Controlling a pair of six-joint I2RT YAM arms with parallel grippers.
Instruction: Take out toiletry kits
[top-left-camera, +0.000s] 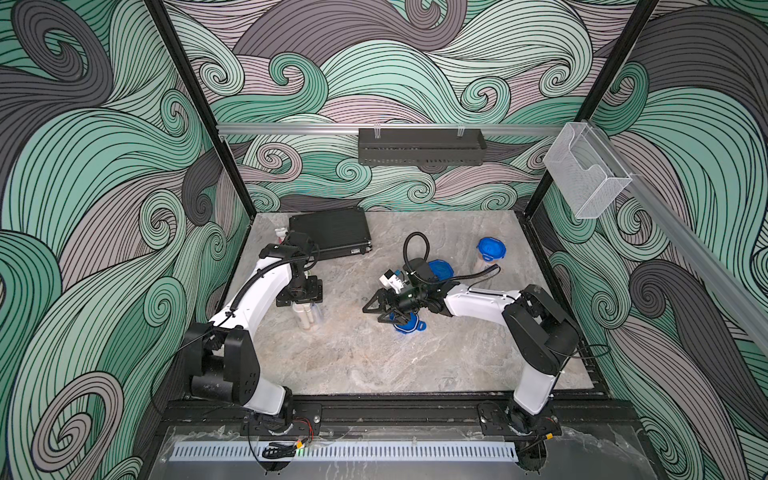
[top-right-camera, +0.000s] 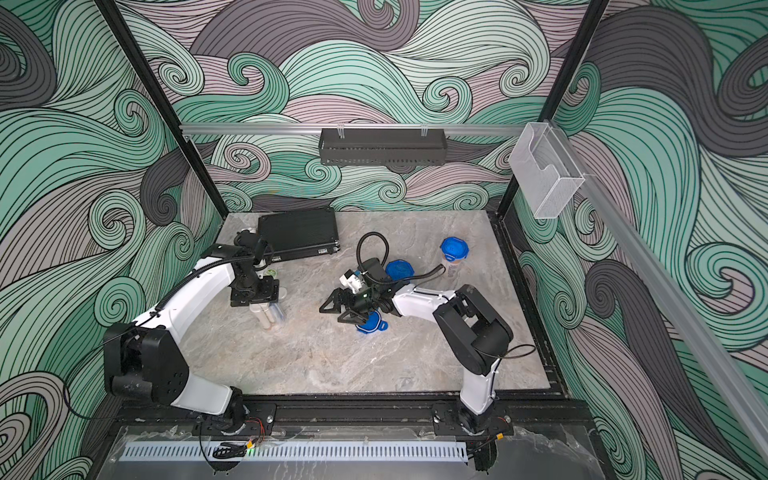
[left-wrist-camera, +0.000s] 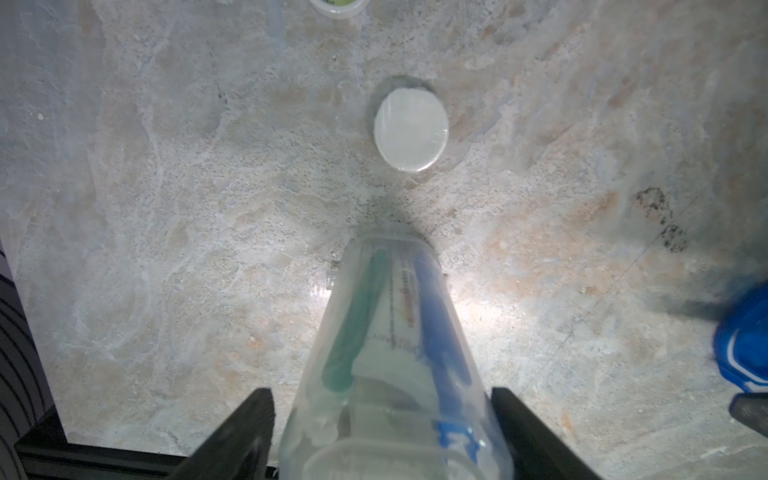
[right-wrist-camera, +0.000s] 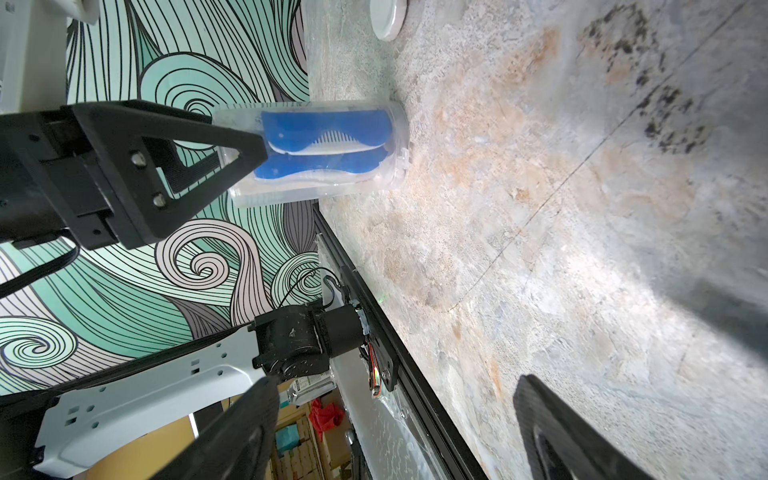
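Note:
A translucent toiletry case with blue and green items inside, a comb among them, hangs in my left gripper, which is shut on it and points down over the left of the table. A small white round lid-like object lies on the table just beyond the case in the left wrist view. My right gripper is open near the table's middle, beside a blue item, with nothing seen between its fingers.
A black case lies at the back left. Blue items sit behind the right arm and at the back right. A wire basket hangs on the right rail. The table's front is clear.

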